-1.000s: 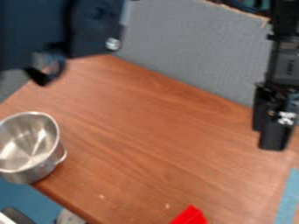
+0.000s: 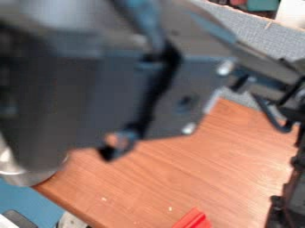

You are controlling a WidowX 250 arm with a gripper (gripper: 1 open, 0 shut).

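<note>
The dark, blurred body of my arm [image 2: 107, 71] fills the upper left and middle of the camera view, very close to the lens, with more dark parts along the right edge. I cannot make out the fingertips or how the fingers stand. A steel pot [image 2: 27, 171] shows at the left edge, mostly hidden behind the arm. A red object [image 2: 193, 220] lies on the wooden table [image 2: 155, 178] at the bottom edge.
A grey padded panel [image 2: 244, 27] stands behind the table at the upper right. Blue floor [image 2: 30, 200] shows beyond the table's lower left edge. The middle of the table's lower half is clear.
The arm's body has moved down and right across the view, covering more of the pot, table and panel. The pot and red object appear unmoved.
</note>
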